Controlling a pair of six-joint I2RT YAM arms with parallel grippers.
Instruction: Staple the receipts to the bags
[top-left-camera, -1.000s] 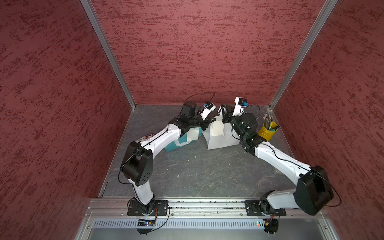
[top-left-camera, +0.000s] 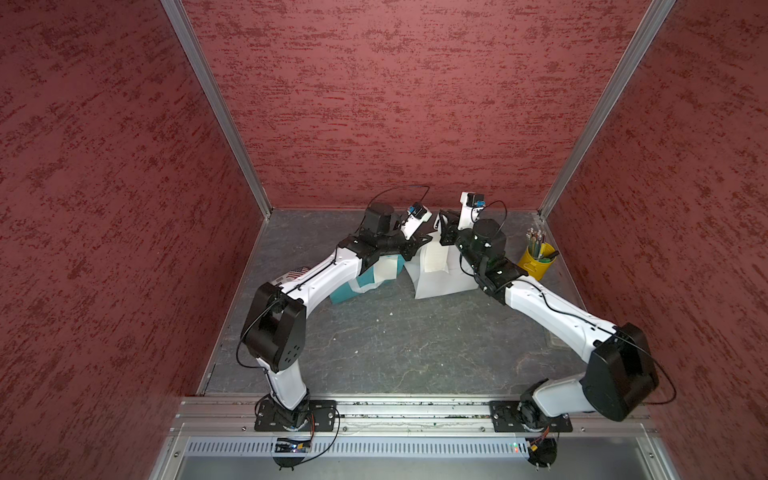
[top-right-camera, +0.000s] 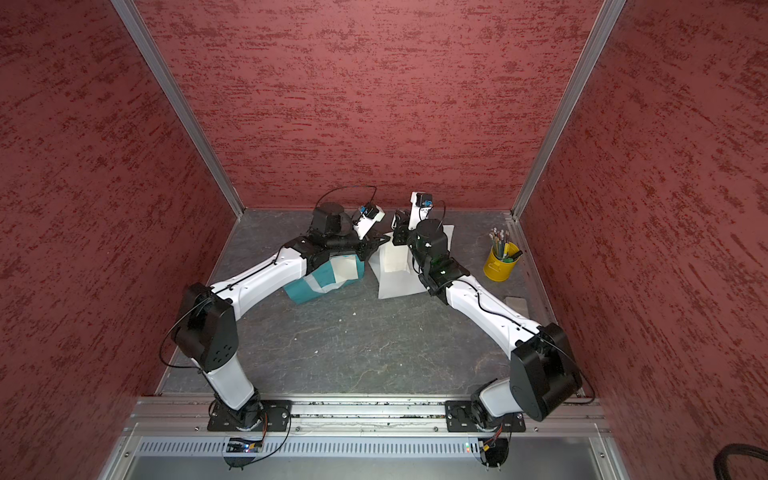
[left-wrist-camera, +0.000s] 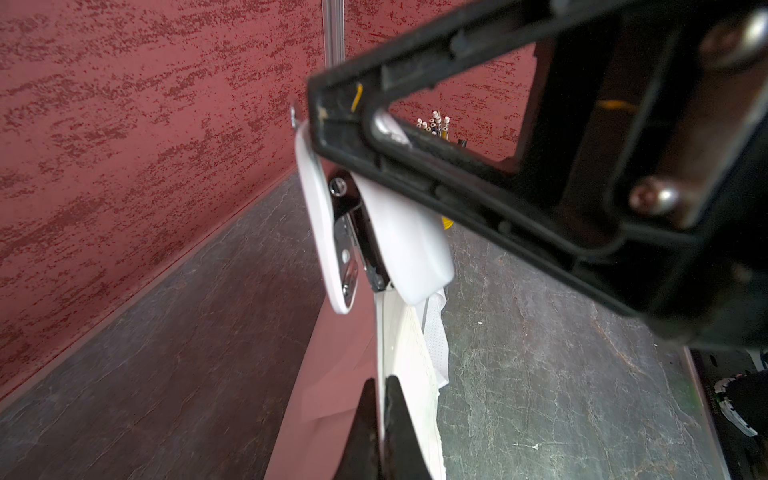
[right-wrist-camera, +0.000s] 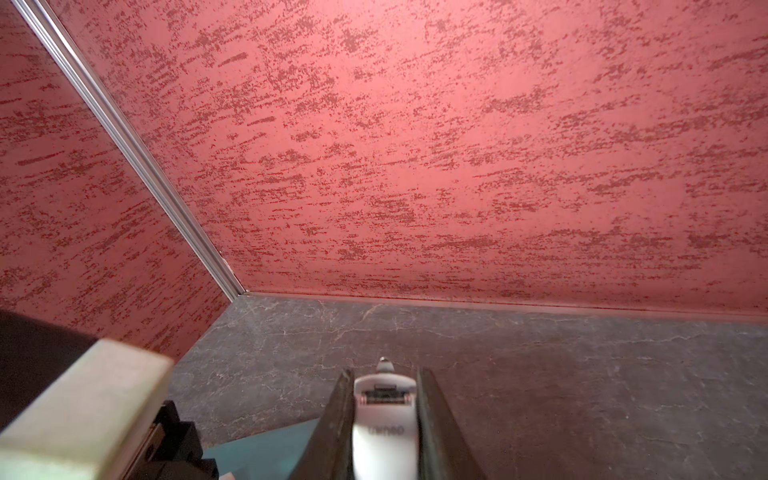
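A white paper bag (top-left-camera: 441, 286) stands at mid-table, with a cream receipt (top-left-camera: 434, 257) against its front. In the left wrist view the paper's edge runs between the fingers of my left gripper, which is shut on the bag and receipt. My right gripper is shut on a white stapler (right-wrist-camera: 385, 440), seen end-on there. From the left wrist view, the stapler (left-wrist-camera: 408, 240) hangs at the far end of the paper's top edge, its lower tip at or touching that edge; whether paper lies between its fingers, I cannot tell.
Left of the white bag lies a teal bag (top-left-camera: 346, 292) with a pale paper (top-left-camera: 385, 269) on it, partly under my left arm. A yellow cup (top-left-camera: 536, 264) of pens stands at the right. The front middle of the table is clear.
My right arm has shifted slightly left, carrying the stapler with it. The left arm and both bags look unmoved.
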